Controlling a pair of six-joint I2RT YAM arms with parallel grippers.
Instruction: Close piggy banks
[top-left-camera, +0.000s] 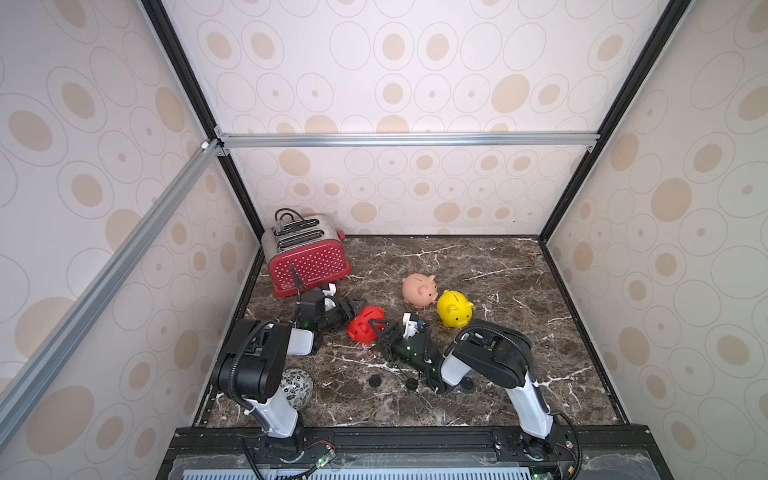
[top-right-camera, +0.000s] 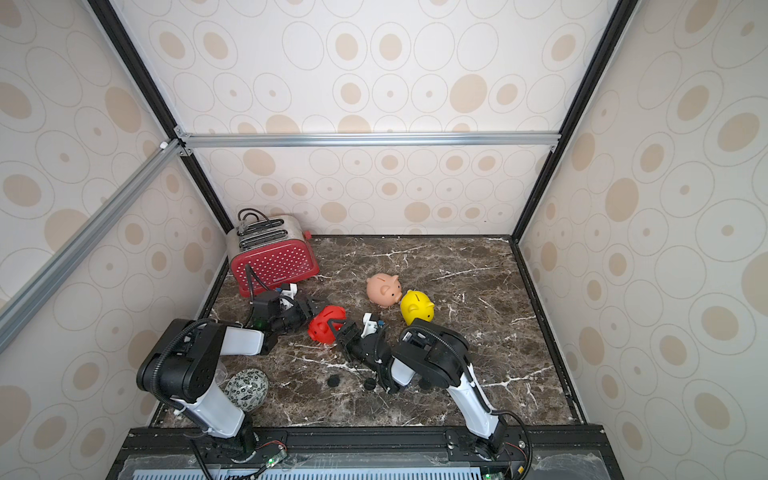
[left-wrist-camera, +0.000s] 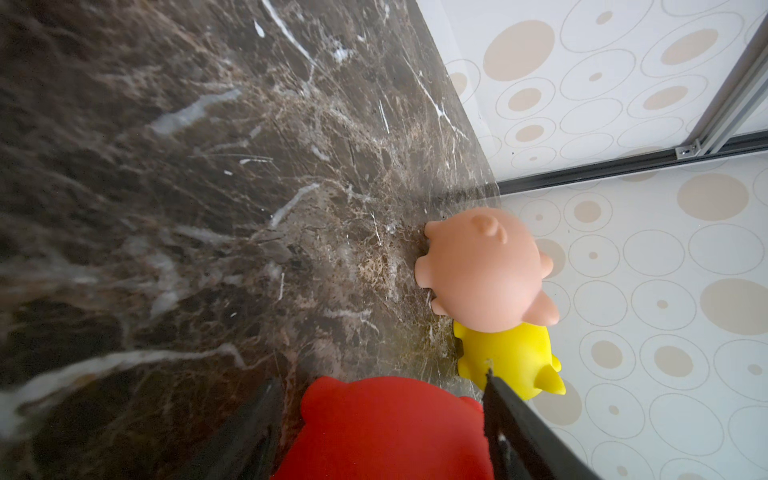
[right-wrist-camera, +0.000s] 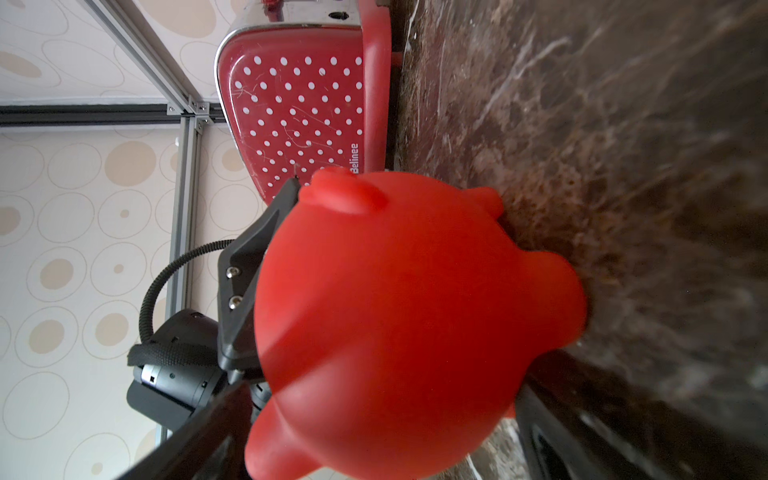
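Observation:
A red piggy bank (top-left-camera: 364, 324) sits between my two grippers, seen close up in both wrist views. My left gripper (top-left-camera: 349, 313) is at its left side, fingers apart, the red body just beyond and between them in the left wrist view. My right gripper (top-left-camera: 378, 332) is at its right side, open around the red bank's near end; whether it touches is unclear. Behind stand a pink piggy bank (top-left-camera: 417, 289) and, to its right, a yellow one (top-left-camera: 453, 309).
A red-and-steel toaster (top-left-camera: 308, 270) stands at back left. A speckled round object (top-left-camera: 297, 388) lies by the left arm's base. Small dark discs (top-left-camera: 374, 381) lie at the front middle. The back right and right side are clear.

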